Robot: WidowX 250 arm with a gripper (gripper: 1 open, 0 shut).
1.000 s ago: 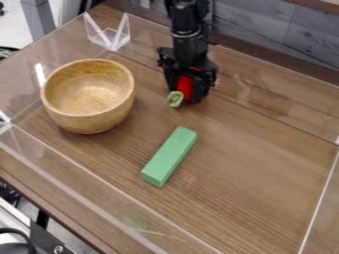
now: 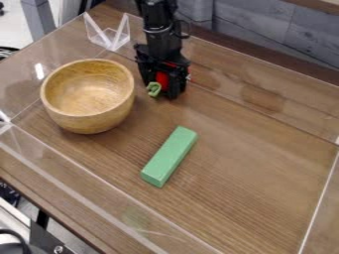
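My black gripper [image 2: 161,73] is low over the table at the upper middle, around a small red object [image 2: 163,79] with a small green piece [image 2: 154,90] at its lower left. The fingers are open, as far as the dark, small shapes show; the red object is partly hidden by the fingers.
A tan bowl [image 2: 87,119] sits at the left. A green block [image 2: 169,157] lies in the lower middle of the wooden table [image 2: 259,149]. A clear V-shaped stand [image 2: 109,35] is at the upper left. The right side is free.
The gripper and the red and green pieces beneath it have shifted to the left, toward the bowl.
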